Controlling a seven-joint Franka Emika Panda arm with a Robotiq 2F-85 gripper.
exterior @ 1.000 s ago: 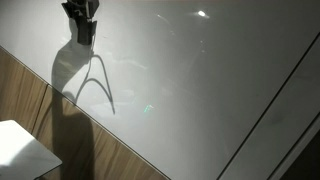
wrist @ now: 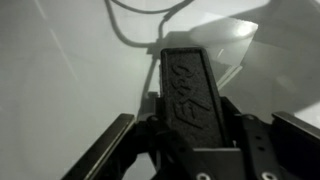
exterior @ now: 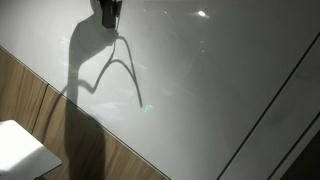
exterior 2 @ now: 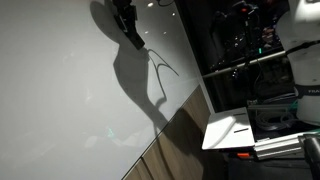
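A dark rectangular block (wrist: 190,85) with raised lettering on its face, much like a whiteboard eraser, fills the middle of the wrist view. My gripper is shut on its near end, one finger at each side, and the far end sticks out past the fingers. In exterior view 1 the gripper (exterior: 109,12) is cut off by the top edge. From the other side, the block (exterior 2: 135,38) shows as a dark end below the arm. Whether it touches the pale glossy surface (exterior: 190,80) cannot be told.
Shadows of the arm and a looping cable cross the pale surface, which is otherwise largely bare. Wood-grain panelling (exterior: 25,95) borders it, with a white panel (exterior: 22,150) beyond. Dark equipment and cables (exterior 2: 270,75) stand at the right in exterior view 2.
In exterior view 1 the gripper and block have shifted right and somewhat up toward the top edge. Their shadow and the cable's shadow have moved right too.
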